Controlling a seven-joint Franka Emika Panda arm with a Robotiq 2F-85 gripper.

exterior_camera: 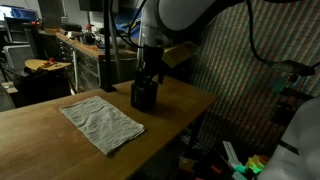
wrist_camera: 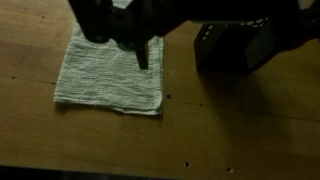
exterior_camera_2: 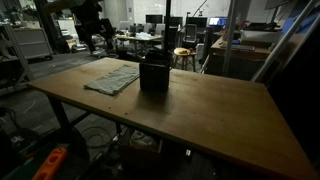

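A pale, ribbed cloth (exterior_camera: 103, 122) lies spread on the wooden table; the wrist view shows the same cloth (wrist_camera: 110, 82) below the dark fingers. Beside it stands a black open-topped box (exterior_camera_2: 154, 76), partly seen at the upper right of the wrist view as a dark box (wrist_camera: 228, 46). My gripper (exterior_camera: 150, 74) hangs above the table, fingers downward, in front of or over the box in exterior view 1. It is open, and no object shows between its fingers. In exterior view 2 the arm and gripper (exterior_camera_2: 97, 42) are dark against the background at the upper left.
The wooden table (exterior_camera_2: 215, 110) has wide free room on the far side of the box from the cloth. Its front edge (wrist_camera: 120, 172) runs along the bottom of the wrist view. A dark vertical pole (exterior_camera_2: 229, 40) rises behind the table.
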